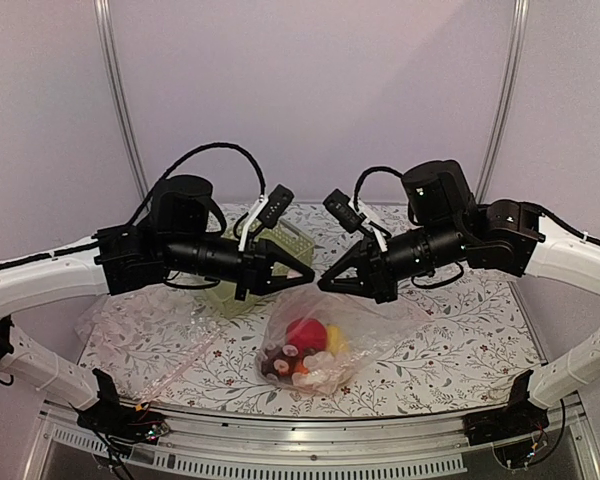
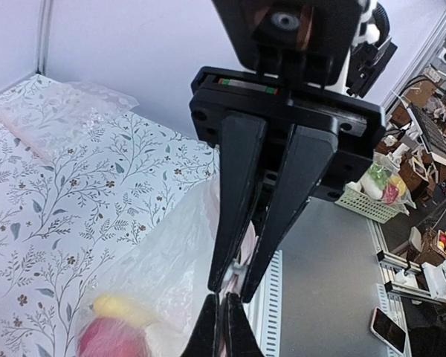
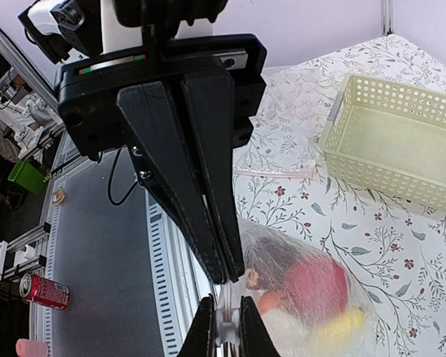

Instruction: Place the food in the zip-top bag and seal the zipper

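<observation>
The clear zip top bag [image 1: 378, 332] lies on the table with food inside: a red piece [image 1: 306, 334], a yellow piece [image 1: 335, 338] and several smaller brown and orange ones. Its mouth edge is pulled up between my two grippers, whose tips are close together above the food. My left gripper is shut, with the bag's thin pinkish edge running between its fingertips. On the same edge, my right gripper is shut with a pale bit of the strip between its tips. Whether the zipper is closed along its length cannot be made out.
Behind the left arm stands a pale green basket [image 3: 401, 141], its visible floor bare. Another clear bag [image 1: 145, 340] lies flat at the table's left. To the right of the food bag the patterned table [image 1: 480, 350] is clear except for a third clear bag lying flat at the back right.
</observation>
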